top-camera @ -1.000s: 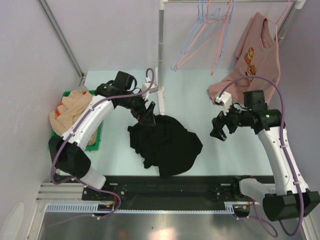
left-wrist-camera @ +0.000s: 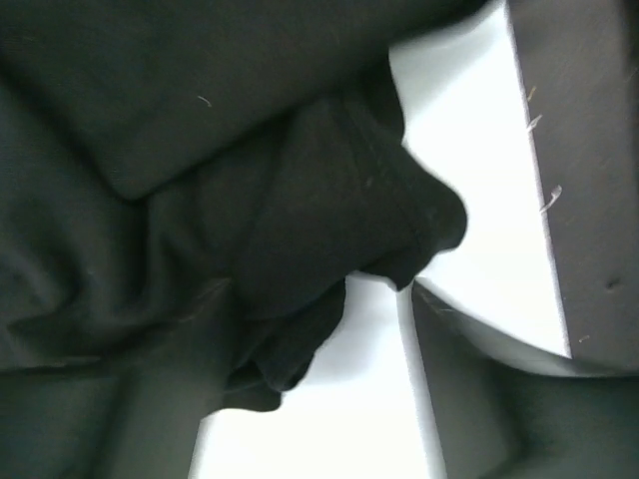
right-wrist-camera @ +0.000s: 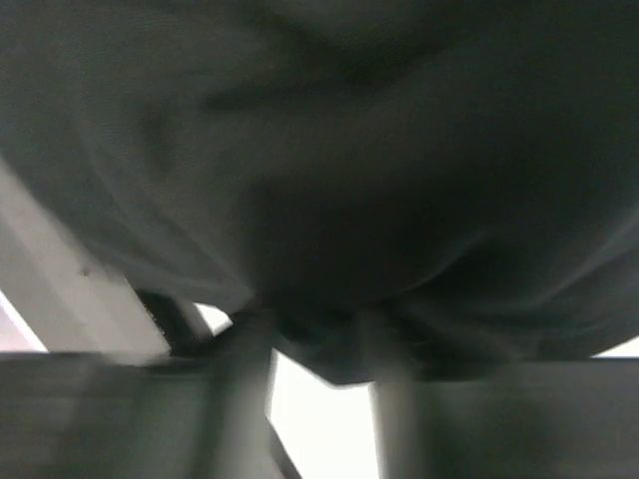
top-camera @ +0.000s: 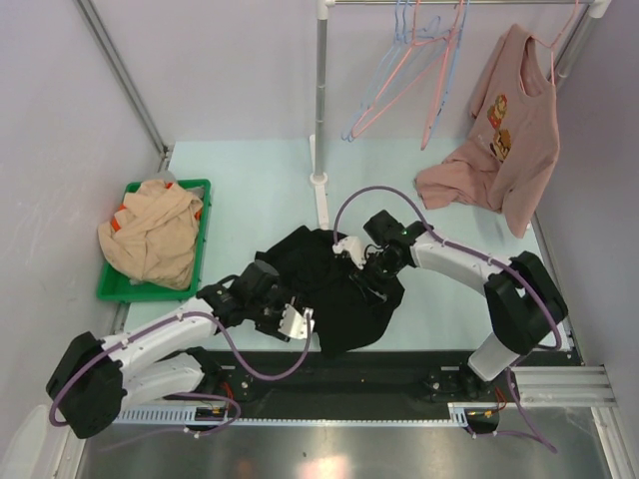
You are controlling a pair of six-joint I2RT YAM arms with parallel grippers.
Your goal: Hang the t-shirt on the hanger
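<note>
A black t-shirt lies crumpled on the light table. My left gripper is down at its lower left edge; in the left wrist view its blurred fingers stand apart over a loose fold of black cloth. My right gripper is down on the shirt's upper right part; in the right wrist view dark cloth fills most of the frame and reaches between the blurred fingers, which look part apart. Blue and pink hangers hang from the rail above.
A pink printed shirt hangs at the back right, its lower part on the table. A green bin holding beige cloth is at the left. The rail's post stands behind the black shirt. The table's back middle is clear.
Both arms have moved down onto the black shirt, the left from the upper left toward the front, the right leftward from over the table's right side.
</note>
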